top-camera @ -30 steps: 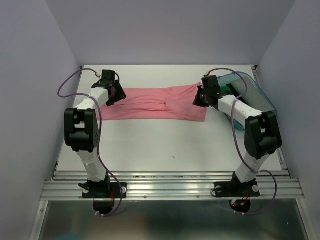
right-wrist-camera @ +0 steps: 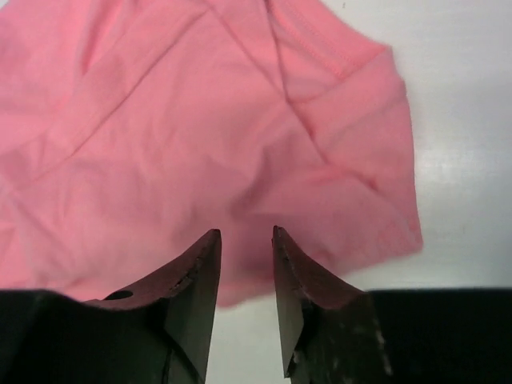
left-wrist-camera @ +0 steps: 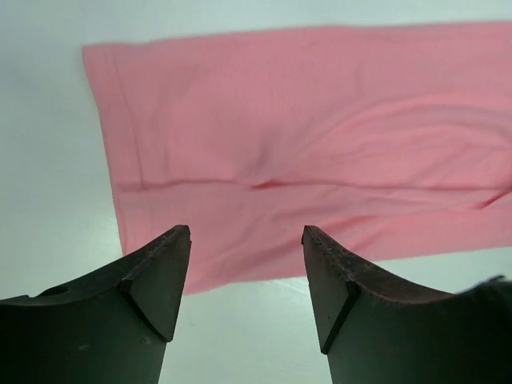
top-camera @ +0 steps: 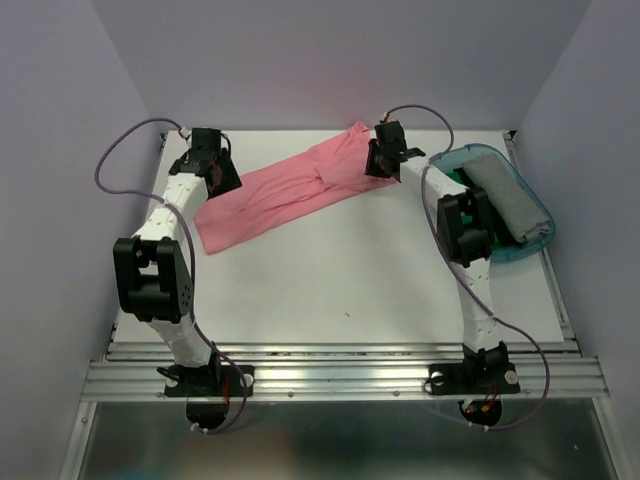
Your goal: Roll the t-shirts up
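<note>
One pink t-shirt point(top-camera: 265, 205) lies as a long folded strip, slanting up to the right across the back of the table. In the left wrist view its left end point(left-wrist-camera: 184, 144) shows below my left gripper, which is open with nothing between its fingers. My right gripper point(top-camera: 370, 172) is over the shirt's right end. In the right wrist view a small gap stands between its fingertips, above the creased cloth point(right-wrist-camera: 200, 144); no fabric shows held there.
A blue bin point(top-camera: 535, 240) at the right holds a grey folded cloth point(top-camera: 508, 195) and something green, partly behind the right arm. The table's middle and front point(top-camera: 330, 280) are bare.
The shirt has turned from nearly level to slanting, its right end shifted back and left along with the right gripper. The left gripper has moved slightly left and back.
</note>
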